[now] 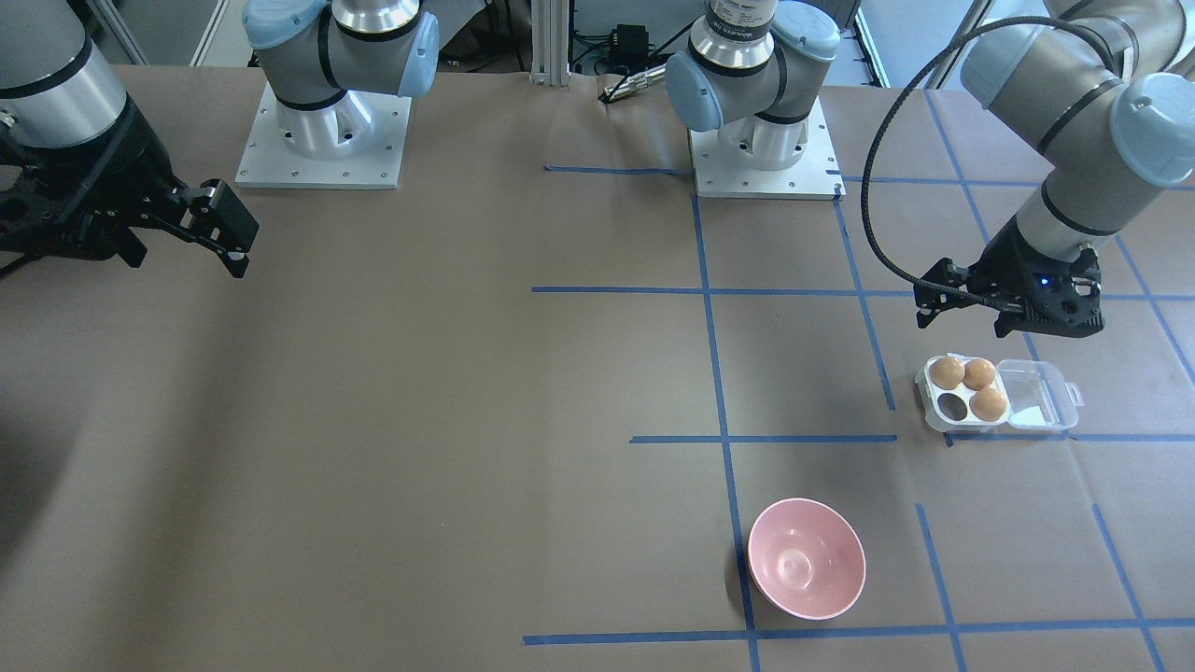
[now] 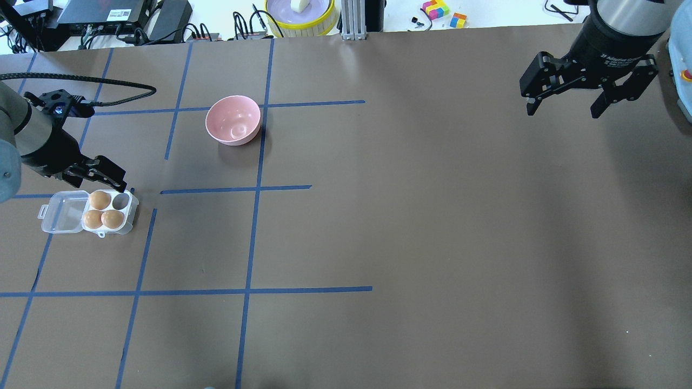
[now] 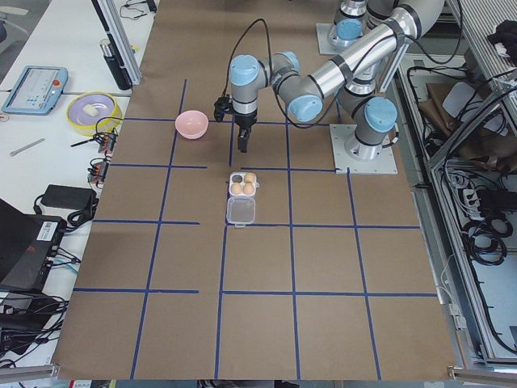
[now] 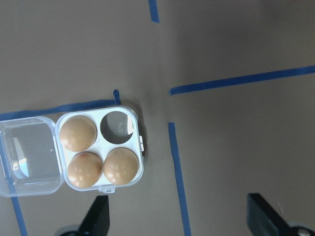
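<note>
A clear plastic egg box (image 1: 1039,394) lies open on the taped table, with three brown eggs (image 4: 120,166) in its tray and one empty hole (image 4: 116,127). My gripper (image 1: 959,320) hangs above and just behind the box, pointing down; in the left wrist view its two fingertips sit wide apart at the bottom edge, open, with bare table between them. A pink bowl (image 2: 233,120) stands apart from the box, nearer the front camera.
Another black gripper (image 2: 563,101) hangs at the far side of the table. Other arm bases (image 1: 319,157) stand along one edge. The middle of the table (image 2: 421,227) is clear.
</note>
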